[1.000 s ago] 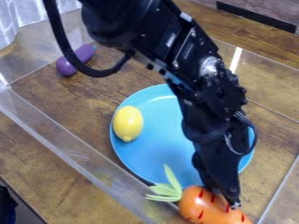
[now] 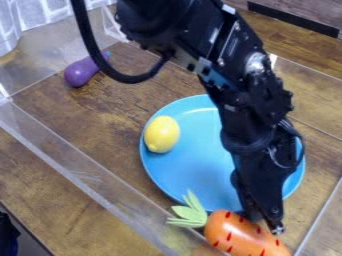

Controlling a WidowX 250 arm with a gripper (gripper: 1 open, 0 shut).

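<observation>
My black gripper (image 2: pixel 262 205) reaches down over the right part of a blue plate (image 2: pixel 187 165), its tip at the top of an orange toy carrot (image 2: pixel 243 235) with green leaves that lies at the plate's front edge. The fingertips are partly hidden, so I cannot make out whether they are open or shut. A yellow lemon-like object (image 2: pixel 162 134) rests on the left of the plate.
A purple eggplant-like toy (image 2: pixel 80 72) lies at the back left on the wooden surface (image 2: pixel 74 130). A clear strip runs diagonally along the front left. Bare wood lies left of the plate.
The plate, with the yellow object on it, has shifted slightly right and up in the view. The arm has moved slightly right, and the carrot's position is nearly the same.
</observation>
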